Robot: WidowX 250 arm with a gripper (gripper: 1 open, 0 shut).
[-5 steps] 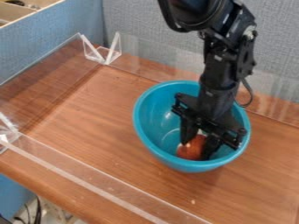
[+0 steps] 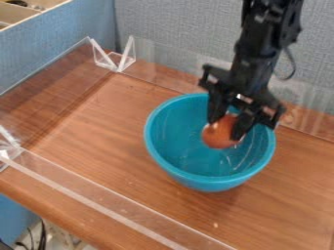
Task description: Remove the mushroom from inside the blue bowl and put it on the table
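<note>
The blue bowl (image 2: 181,162) stands on the wooden table toward the right of the camera view. The mushroom (image 2: 218,136), a rounded reddish-orange piece, appears raised above the bowl's floor, near its back rim. My black gripper (image 2: 226,123) reaches down from above and is shut on the mushroom, its fingers on either side of the upper part. Part of the mushroom is hidden behind the fingers.
Bare wooden table (image 2: 98,127) lies to the left of the bowl, with more free room at the lower right. A clear low barrier (image 2: 117,205) runs along the front edge. A white bracket (image 2: 113,56) stands at the back left.
My gripper has risen from low in the bowl, and the mushroom has moved up with it toward the back rim. The bowl stands in nearly the same place.
</note>
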